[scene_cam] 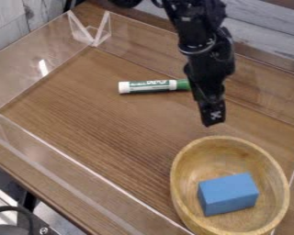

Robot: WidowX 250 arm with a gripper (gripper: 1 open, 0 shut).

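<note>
The black gripper [211,108] hangs over the table at upper right, above and behind a round wooden bowl [186,202], with its fingertips pointing down and apparently nothing between them. A blue block [227,191] lies inside the bowl. A white and green tube [146,86] lies on the table to the left of the gripper, its right end partly behind or next to the arm.
The wooden table [88,128] is clear on the left and middle. Clear plastic walls run along its left edge, and a clear stand is at the upper left. A black cable shows at the lower left.
</note>
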